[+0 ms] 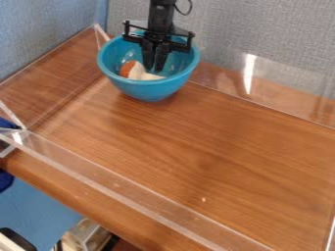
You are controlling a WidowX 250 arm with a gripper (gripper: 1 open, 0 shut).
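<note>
A blue bowl [148, 84] sits at the back left of the wooden surface. Inside it lie an orange piece [127, 70] and a pale, cream-coloured piece [141, 75]. My black gripper [155, 63] reaches down into the bowl from above, its fingers close together just behind and right of these pieces. It looks shut; whether anything is between the fingertips is hard to make out.
Clear plastic walls edge the wooden surface [216, 167], with grey padded panels behind. The middle and right of the surface are empty. A dark blue object [6, 127] shows at the left edge, outside the wall.
</note>
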